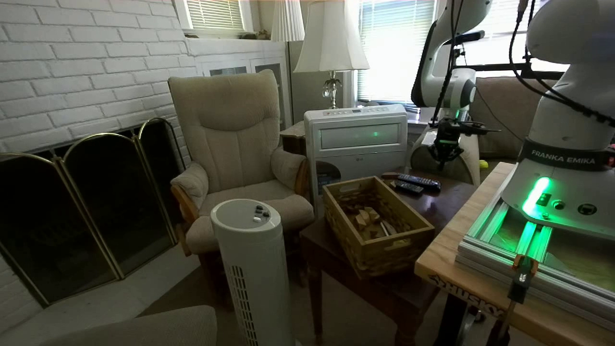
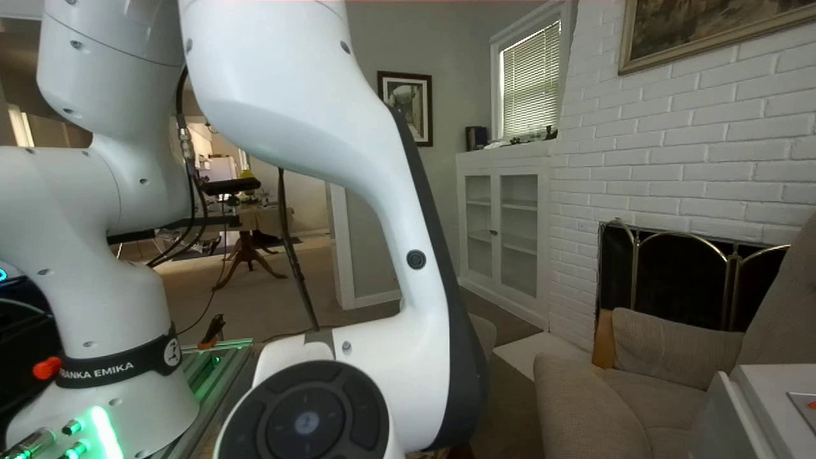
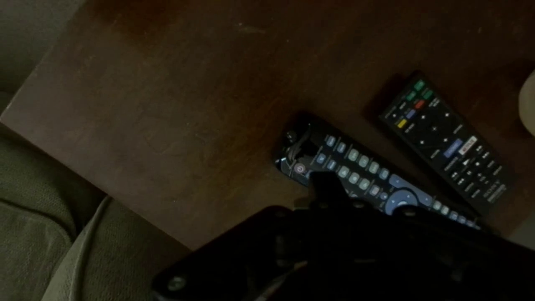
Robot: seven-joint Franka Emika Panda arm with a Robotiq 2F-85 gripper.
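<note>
My gripper (image 1: 442, 164) hangs above the dark wooden side table (image 1: 455, 199), its fingers shut together with nothing showing between them. In the wrist view the fingertips of the gripper overlap a long black remote (image 3: 363, 159) with pale and blue buttons, and its lower part is partly hidden by the gripper. Beside it lies a shorter black remote (image 3: 441, 138) with a few coloured buttons. Exterior view 1 shows both remotes lying on the table below the gripper, clear of the fingers.
A woven wooden basket (image 1: 375, 251) holding several wooden blocks (image 1: 367, 219) stands on the table's near side. Behind the table is a white appliance (image 1: 360, 138), and a workbench (image 1: 441, 256) adjoins it on the right. Bare tabletop (image 3: 165, 110) stretches right of the remotes.
</note>
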